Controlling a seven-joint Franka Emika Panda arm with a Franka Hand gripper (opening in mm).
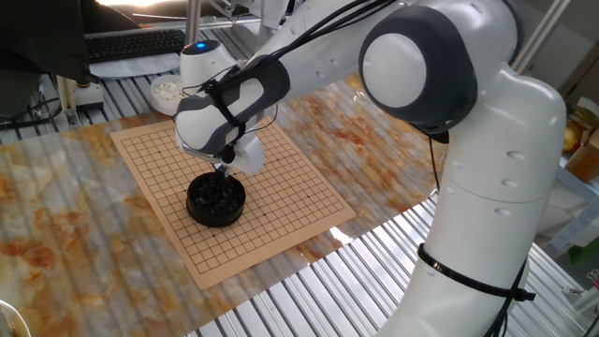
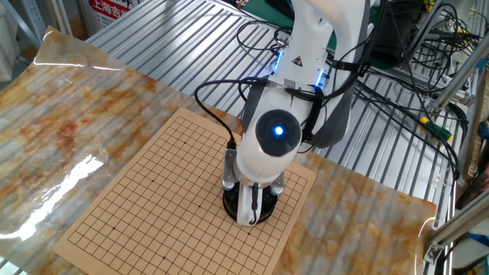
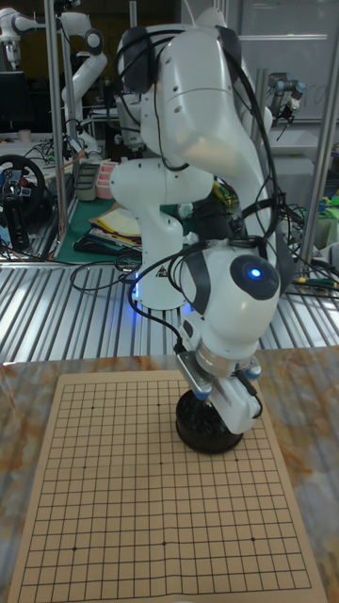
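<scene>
A round black bowl (image 1: 216,211) filled with black stones (image 1: 217,195) rests on the gridded board (image 1: 281,187). My gripper (image 1: 222,174) reaches down at the bowl's far rim in exterior view 1, its fingertips small and dark against the stones. From above, the white hand (image 2: 249,205) covers much of the bowl (image 2: 269,208), and the fingers are hidden. The hand (image 3: 236,406) also leans over the bowl (image 3: 209,435) in exterior view 3. Whether the fingers are parted, or hold a stone, cannot be made out.
A white bowl of pale pieces (image 1: 167,92) stands beyond the board, partly behind the arm. The board's grid looks bare around the black bowl. A keyboard (image 1: 136,44) lies at the back left. Marbled sheeting (image 1: 75,234) surrounds the board.
</scene>
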